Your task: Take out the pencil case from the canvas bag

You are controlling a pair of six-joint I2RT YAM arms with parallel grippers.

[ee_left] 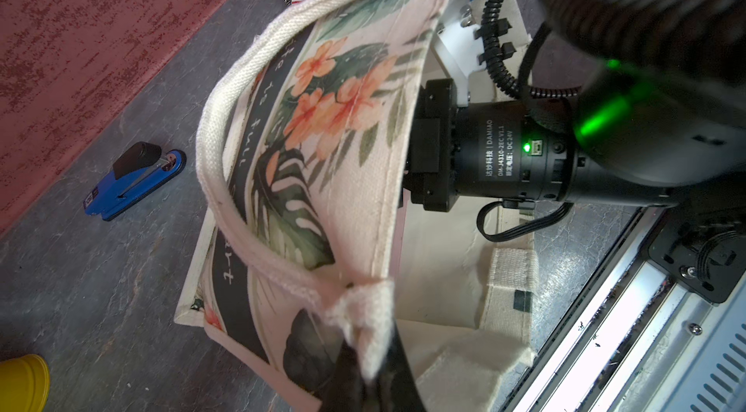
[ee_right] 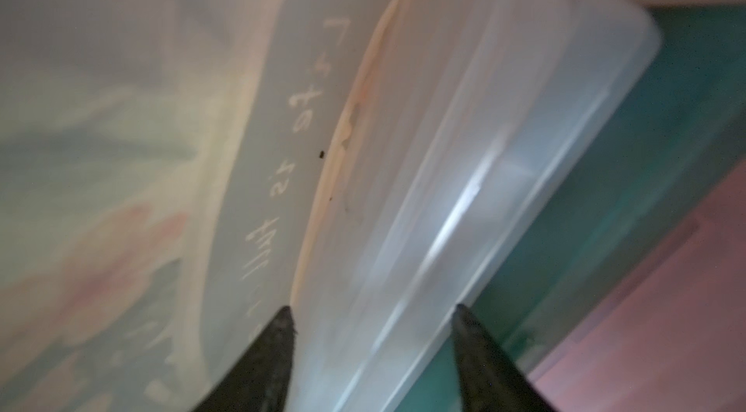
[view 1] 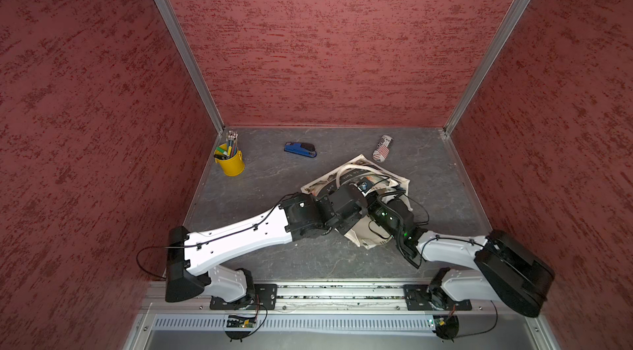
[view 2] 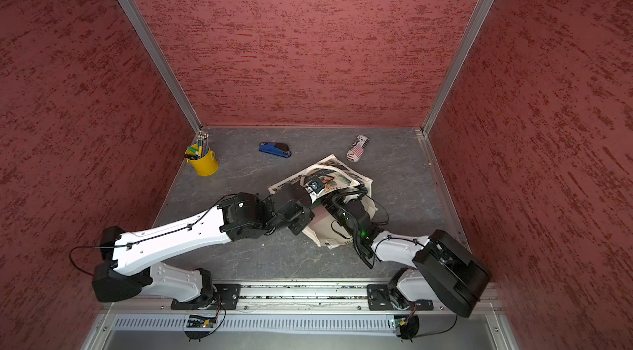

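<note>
The canvas bag (view 1: 356,234) with floral print lies at table centre, under both arms. In the left wrist view my left gripper is shut on the knotted end of the white handle (ee_left: 221,93). My right gripper is inside the bag, its fingers part open either side of a translucent pale case (ee_right: 443,179), which lies beside green and pink surfaces. The close view is blurred, and I cannot tell whether the fingers touch the case.
A yellow pen cup (view 1: 230,164) stands at the left, a blue stapler (view 1: 300,150) at the back. A patterned cylindrical pouch (view 1: 382,148) lies behind the bag. The back and left of the table have free room.
</note>
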